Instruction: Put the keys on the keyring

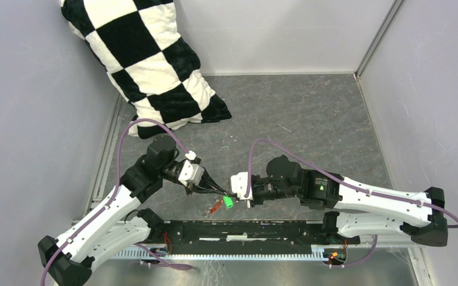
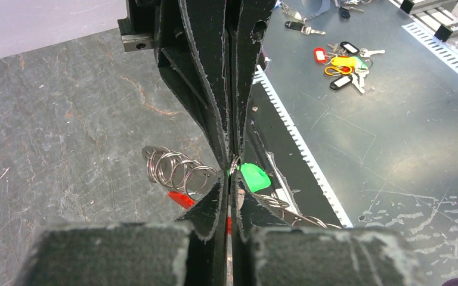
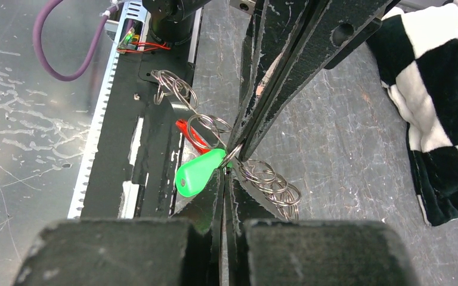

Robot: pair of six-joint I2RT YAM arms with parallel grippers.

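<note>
My left gripper is shut on a small metal ring (image 2: 235, 162). Facing it tip to tip, my right gripper is shut too; the ring (image 3: 232, 154) reaches its fingertips, but whether they pinch it is unclear. A green key tag (image 3: 200, 173) hangs beside the tips, also seen as a green patch (image 1: 228, 202) from above. Linked wire rings (image 3: 273, 186) dangle on one side, more rings (image 3: 210, 125) on the other, with a red tag (image 3: 191, 136) among them. The joint between ring and tag is partly hidden by the fingers.
Past the perforated metal strip (image 2: 301, 140) lies a pile of keys with coloured tags (image 2: 347, 62); another black-tagged key (image 2: 305, 27) lies near it. A checkered cushion (image 1: 149, 65) stands at the back left. Grey floor (image 1: 298, 113) behind the arms is clear.
</note>
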